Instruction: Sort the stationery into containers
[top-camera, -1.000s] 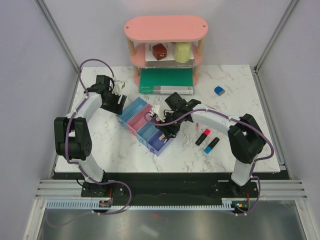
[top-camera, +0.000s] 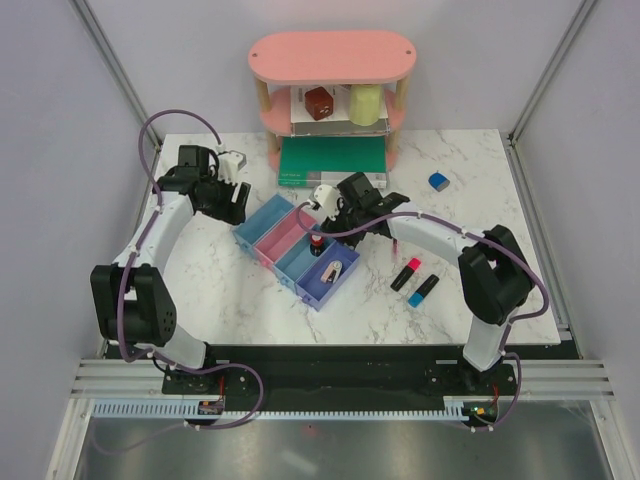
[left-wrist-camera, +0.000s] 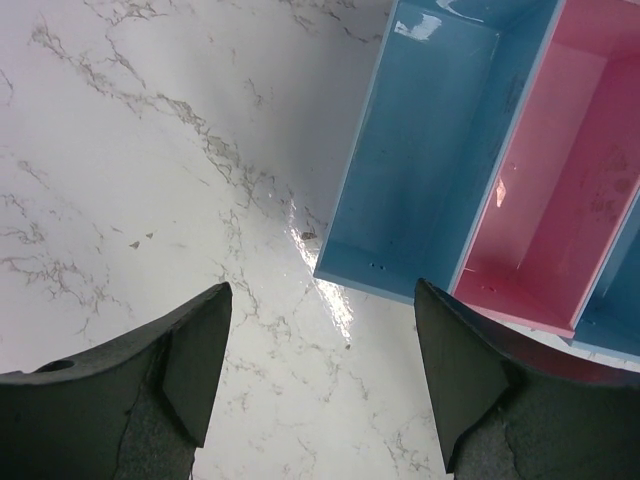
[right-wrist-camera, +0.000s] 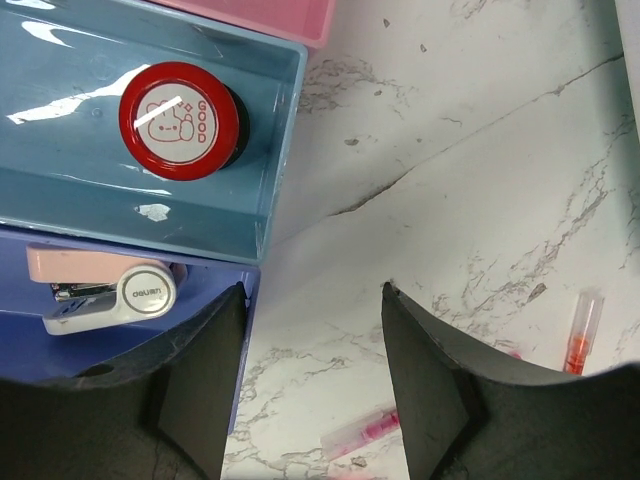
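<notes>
Four containers stand mid-table: blue (left-wrist-camera: 420, 150), pink (left-wrist-camera: 540, 180), blue with a red-lidded jar (right-wrist-camera: 178, 122), and purple (top-camera: 315, 290) holding a stapler (right-wrist-camera: 140, 292). My left gripper is open, left of the first container, nothing between its fingers. My right gripper hangs over the containers' right side, apart with nothing visible between its fingers. Pink-tinted items (right-wrist-camera: 365, 432) (right-wrist-camera: 583, 335) lie right of the containers, along with two markers (top-camera: 405, 275) (top-camera: 423, 291) and a small blue block (top-camera: 439, 181).
A pink shelf (top-camera: 332, 55) with books, a dark red cube (top-camera: 318, 103) and a yellow-green object (top-camera: 365, 105) stands at the back. The table's front left is clear.
My right gripper has moved back, away from the purple container, uncovering the stapler in it. The left arm has shifted slightly left.
</notes>
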